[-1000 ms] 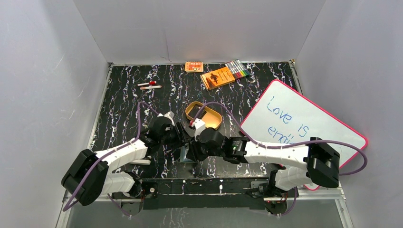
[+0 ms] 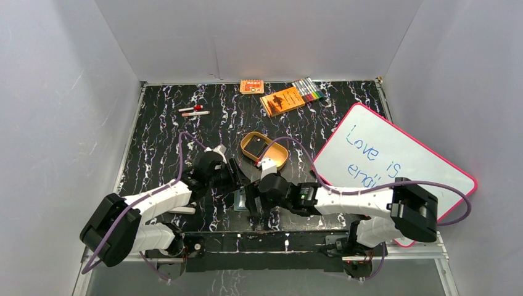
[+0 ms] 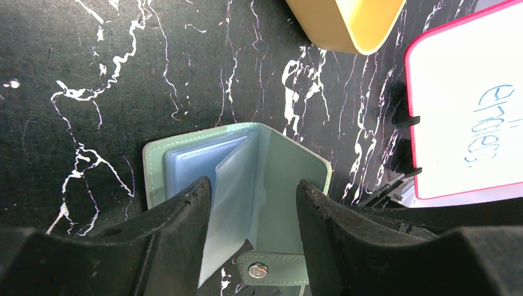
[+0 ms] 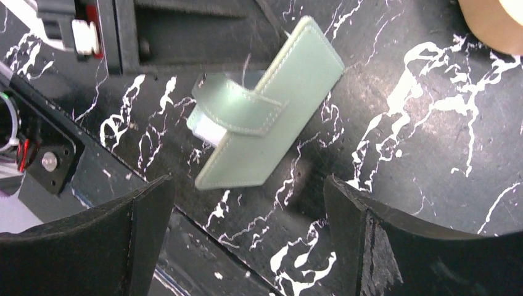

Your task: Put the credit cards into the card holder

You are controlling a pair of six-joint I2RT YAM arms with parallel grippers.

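The card holder (image 3: 290,185), pale green with a snap strap, stands open on the marble table near the front centre. Blue-tinted sleeves (image 3: 191,160) show inside it in the left wrist view. My left gripper is part open over it, a clear sleeve between its fingertips; I cannot tell whether they press on it. My right gripper is open, its fingers either side of and short of the holder (image 4: 277,129) in the right wrist view. The yellow box (image 2: 277,157) behind holds a dark item; I cannot tell if cards are there.
A whiteboard (image 2: 395,160) takes up the right side. Markers (image 2: 195,113), a small orange notepad (image 2: 251,87) and an orange pen box (image 2: 280,102) lie at the back. The back left of the table is mostly clear.
My right gripper shifted right since about a second ago. The left arm looks nearly still in the top view.
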